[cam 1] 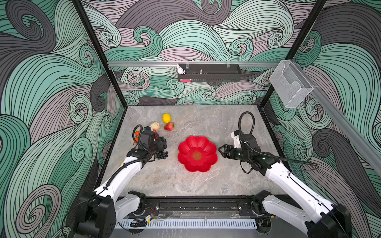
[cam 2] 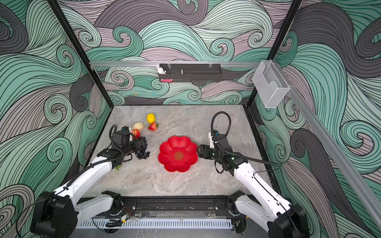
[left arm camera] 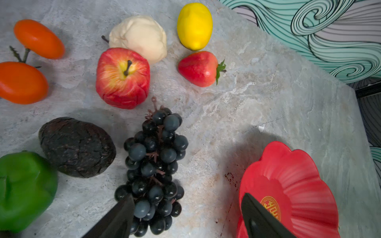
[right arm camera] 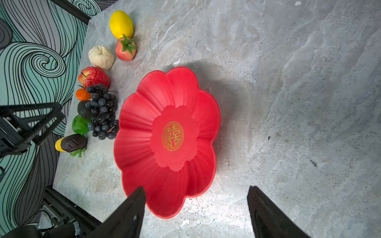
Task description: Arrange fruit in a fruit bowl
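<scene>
The red flower-shaped bowl (right arm camera: 190, 146) sits empty mid-table. To its left lie black grapes (left arm camera: 154, 166), an avocado (left arm camera: 75, 146), a green pepper (left arm camera: 23, 190), an apple (left arm camera: 119, 83), a strawberry (left arm camera: 198, 69), a lemon (left arm camera: 194, 25), a cream fruit (left arm camera: 139, 33) and orange fruits (left arm camera: 23, 83). My left gripper hangs open above the grapes. My right gripper is over the bowl's right side, its fingers apart with nothing visible between them.
Bare table lies behind and right of the bowl (right arm camera: 297, 99). A black shelf (cam 1: 208, 75) and a wire basket (cam 1: 289, 85) hang on rails above the table.
</scene>
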